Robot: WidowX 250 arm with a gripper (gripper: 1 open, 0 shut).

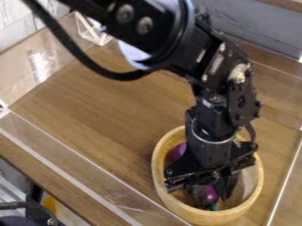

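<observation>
My gripper (210, 184) reaches down into a round pale yellow bowl (169, 195) at the lower right of the table. Inside the bowl, partly hidden behind the gripper, is a purple object (178, 151), with more purple showing low between the fingers. Whether the fingers are closed on it is hard to tell.
The wooden table (101, 106) is clear to the left and behind the bowl. A white round item is partly hidden behind the arm at the top. A pale wall runs along the back, and clear edging lines the table's left and front.
</observation>
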